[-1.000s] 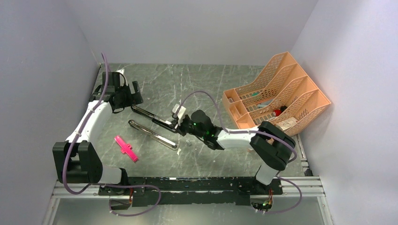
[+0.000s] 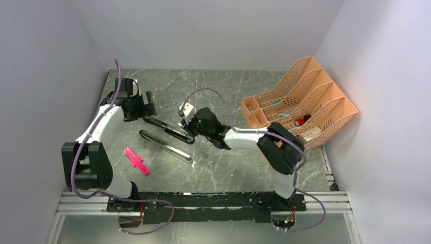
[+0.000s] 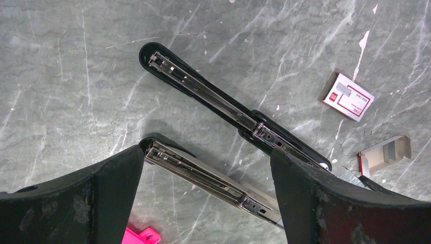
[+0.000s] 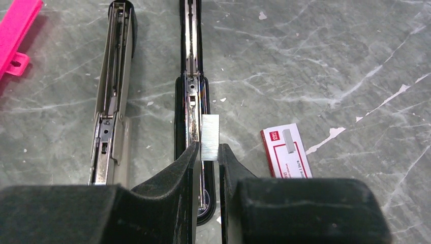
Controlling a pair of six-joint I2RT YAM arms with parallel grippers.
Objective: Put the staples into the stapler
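Observation:
In the right wrist view my right gripper is shut on a silvery strip of staples (image 4: pixel 210 133), which extends beyond its fingertips. Beneath the strip, at its left side in that view, runs the black stapler (image 4: pixel 192 89), opened out flat with its metal channel showing. A second, grey-beige stapler (image 4: pixel 110 104) lies opened out alongside. The left wrist view shows both the black stapler (image 3: pixel 203 91) and the beige one (image 3: pixel 203 175) below my left gripper, whose fingers stand wide apart with nothing between them. Whether the strip touches the channel I cannot tell.
A white-and-red staple box (image 3: pixel 350 99) lies on the table, with an open box part (image 3: pixel 385 154) near it. A pink stapler-like piece (image 2: pixel 136 161) sits at front left. An orange divided organizer (image 2: pixel 300 101) stands at the right. The back middle is clear.
My right arm has swung left and toward the back of the table, its gripper now over the black stapler's near end. The left arm shifted slightly.

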